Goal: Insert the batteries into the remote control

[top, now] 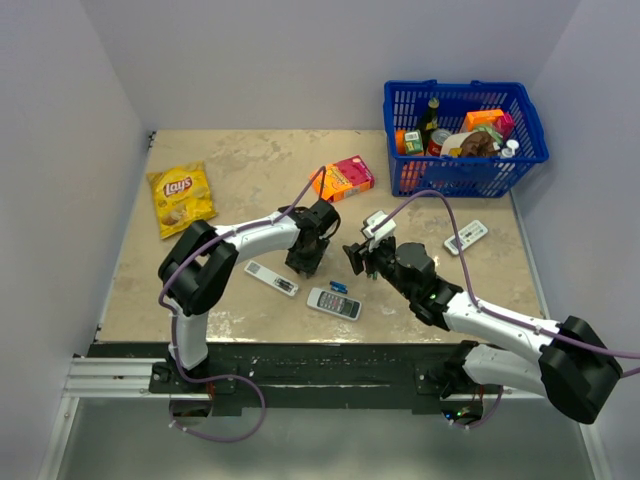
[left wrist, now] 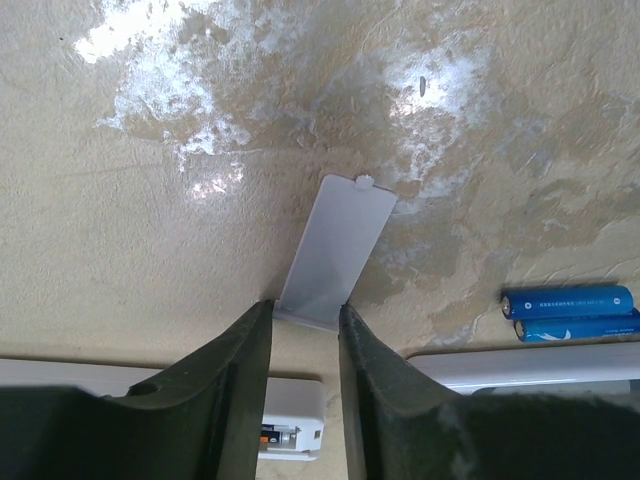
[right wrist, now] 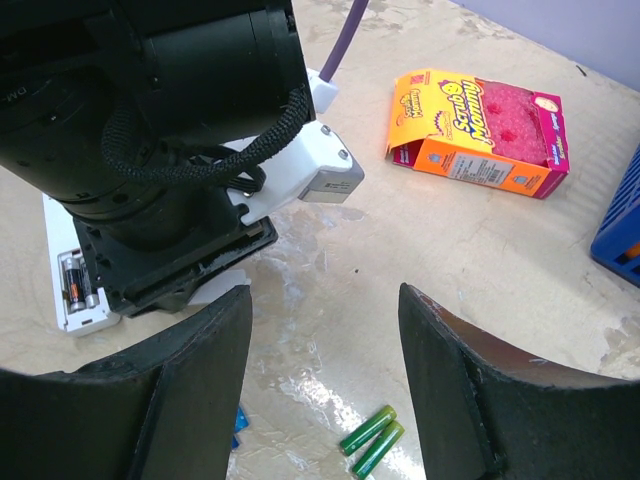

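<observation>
In the left wrist view a small white battery cover (left wrist: 338, 240) lies on the table, its near end between the fingertips of my left gripper. Those fingers stand partly apart, close against the cover's sides; whether they grip it cannot be told. Nearer sits a white remote (top: 270, 277), its battery compartment uncovered; in the right wrist view batteries (right wrist: 75, 282) lie inside it. My right gripper is open, empty, above the table to the right. Below it are two green batteries (right wrist: 370, 438); two blue batteries (left wrist: 570, 301) lie beside the grey remote.
A grey remote (top: 334, 303) lies near the front edge and another white remote (top: 466, 235) at the right. Behind stand a sponge box (top: 346, 178), a chips bag (top: 181, 197) and a blue basket (top: 465, 180) of groceries.
</observation>
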